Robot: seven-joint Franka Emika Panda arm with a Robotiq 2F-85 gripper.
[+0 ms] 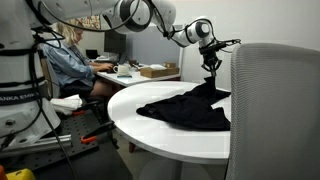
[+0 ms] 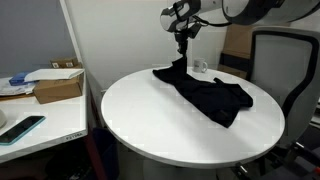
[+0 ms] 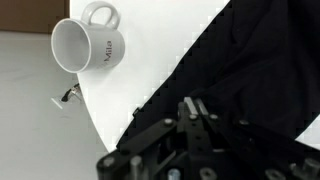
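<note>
A black cloth (image 1: 185, 108) lies spread and wrinkled over the white round table (image 2: 150, 125). One part of it, at the far side, is drawn up into a peak (image 2: 180, 64). My gripper (image 2: 182, 51) is right at the top of that peak, pointing down, its fingers shut on the cloth. Seen from the wrist, the gripper has dark cloth below and around its fingertips; black on black hides exactly how much fabric is between them.
A white mug (image 3: 88, 42) stands on the table close to the lifted cloth, near the edge. A grey chair back (image 1: 275, 110) rises beside the table. Bare tabletop shows on the side away from the mug. A person (image 1: 70, 65) sits at a desk behind.
</note>
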